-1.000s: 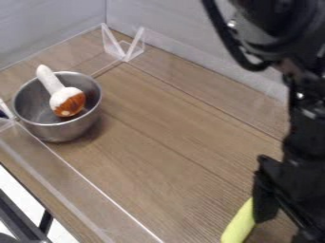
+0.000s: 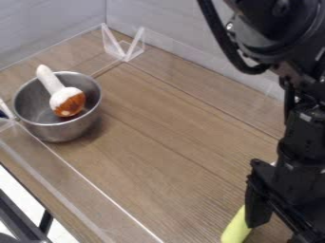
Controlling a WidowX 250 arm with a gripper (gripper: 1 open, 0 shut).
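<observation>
My gripper (image 2: 260, 190) hangs at the right edge, large and dark, its lower part over a yellow elongated object (image 2: 237, 228) at the bottom right. Its fingers are open, though partly cut off by the frame. The yellow object's upper part is hidden behind the gripper.
A metal bowl (image 2: 37, 114) at the left holds a white and orange mushroom-like object (image 2: 70, 101). The wooden tabletop (image 2: 140, 152) is clear in the middle, bordered by pale walls at the back. A white clip-like piece (image 2: 124, 47) sits at the back edge.
The gripper has shifted slightly left since about a second ago, now covering more of the upper part of the yellow object.
</observation>
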